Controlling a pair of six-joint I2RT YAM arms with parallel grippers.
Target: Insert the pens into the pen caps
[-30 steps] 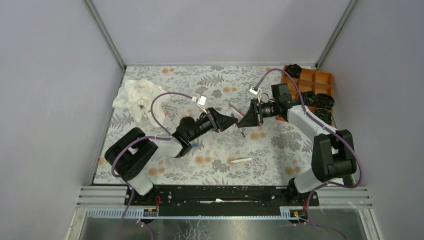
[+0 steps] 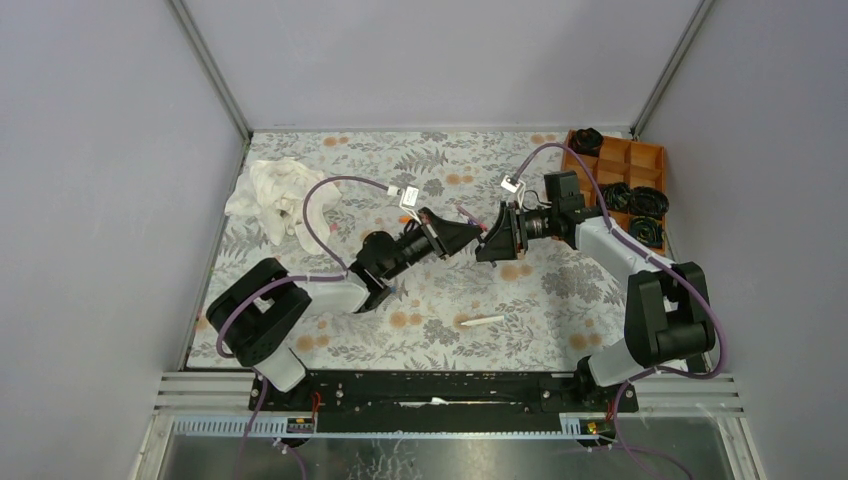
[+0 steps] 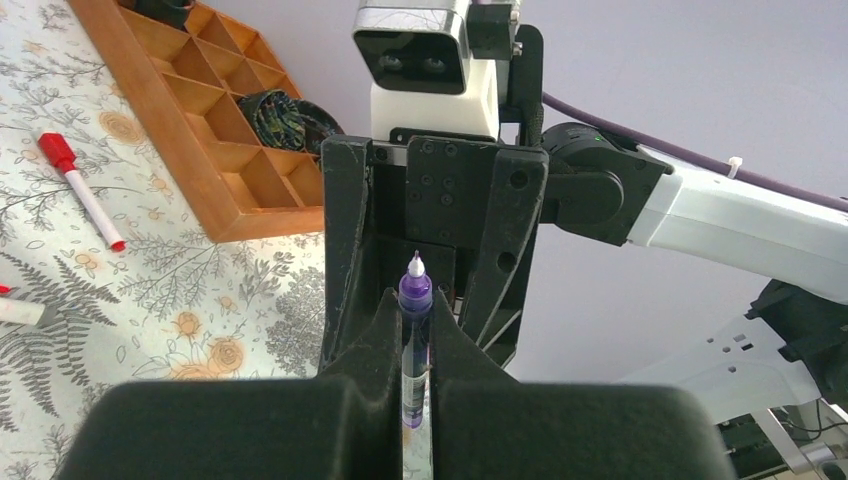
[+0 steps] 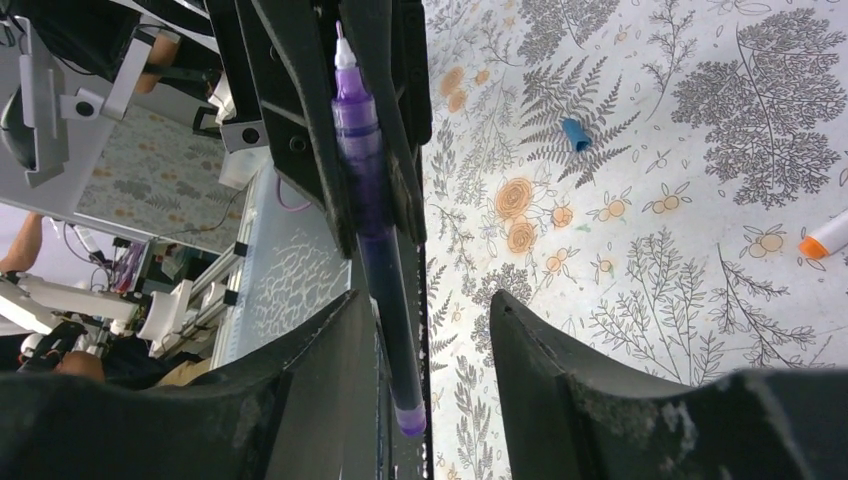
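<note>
A purple pen with a white tip is pinched in my left gripper, tip end pointing up in the left wrist view. My right gripper stands open, its fingers on either side of the pen's lower part with gaps showing in the right wrist view. In the top view both grippers meet over the middle of the table and hide most of the pen. A small blue cap lies loose on the cloth. One marker with a red cap lies on the table, and an orange-ended marker shows too.
A wooden compartment tray with black coils stands at the back right. Crumpled white cloth lies at the back left. A white pen rests near the front; the tablecloth around it is clear.
My left gripper has shifted slightly to the right. The right gripper's fingers look spread wider, and less of the purple pen shows in the top view.
</note>
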